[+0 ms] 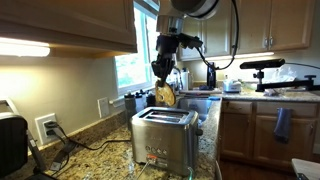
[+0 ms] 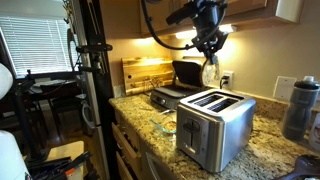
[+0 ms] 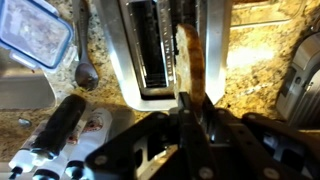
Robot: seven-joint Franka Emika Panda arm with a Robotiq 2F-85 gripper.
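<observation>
A slice of bread (image 1: 165,94) hangs from my gripper (image 1: 162,80), which is shut on its upper edge. The silver two-slot toaster (image 1: 165,135) stands upright on the counter below. In exterior view 2 the bread (image 2: 210,75) is above the toaster (image 2: 215,125), apart from its top. From the wrist view, the slice (image 3: 188,65) appears edge-on, running roughly along the slots and over the right-hand part of the toaster top (image 3: 120,55). It covers part of the slot beneath, while the left slot shows empty.
A spoon (image 3: 86,65), a clear blue-rimmed container (image 3: 38,32) and bottles (image 3: 58,125) lie near the toaster in the wrist view. A dark bottle (image 2: 300,108) stands beside it. Behind is a grill-like appliance (image 2: 185,88). Cabinets (image 1: 80,22) overhang the counter.
</observation>
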